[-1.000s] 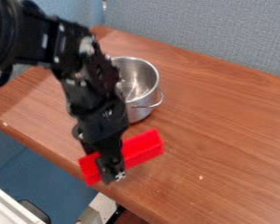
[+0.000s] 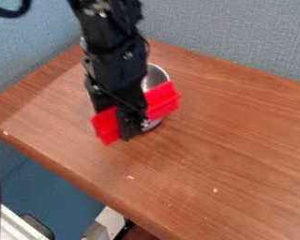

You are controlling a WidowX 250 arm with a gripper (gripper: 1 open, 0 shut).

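My gripper (image 2: 131,122) is shut on a red block (image 2: 160,99), a long bar that sticks out on both sides of the black fingers. The block is held in front of a silver metal pot (image 2: 154,75), which is mostly hidden behind my arm and the block. Whether the block touches the pot I cannot tell.
The wooden table (image 2: 228,159) is clear to the right and in front. Grey-blue walls stand behind and at the left. The table's front left edge drops to a blue floor with white items at the lower left.
My gripper and the red block have moved up in the view, toward the pot, which is now more hidden behind them.
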